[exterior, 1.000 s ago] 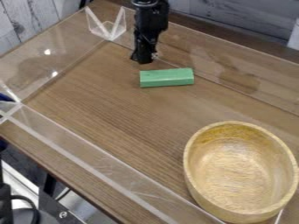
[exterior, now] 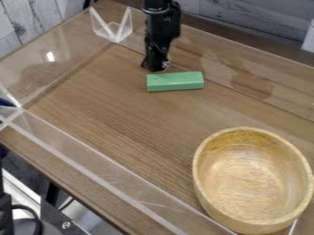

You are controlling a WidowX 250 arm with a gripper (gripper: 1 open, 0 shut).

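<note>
A black robot arm reaches down from the top centre, its gripper (exterior: 156,62) low over the wooden table, just behind a green rectangular block (exterior: 174,81). The gripper looks shut, and nothing shows between its small, dark fingers. The block lies flat on the table, close in front of the gripper.
A large round wooden bowl (exterior: 249,207) stands at the lower right. Clear plastic panels run along the left and bottom of the table (exterior: 117,128), and a clear piece (exterior: 110,26) is at the top left. The middle and right of the table are largely clear.
The gripper has moved slightly down and to the right, closer to the green block. The block and bowl have not visibly moved.
</note>
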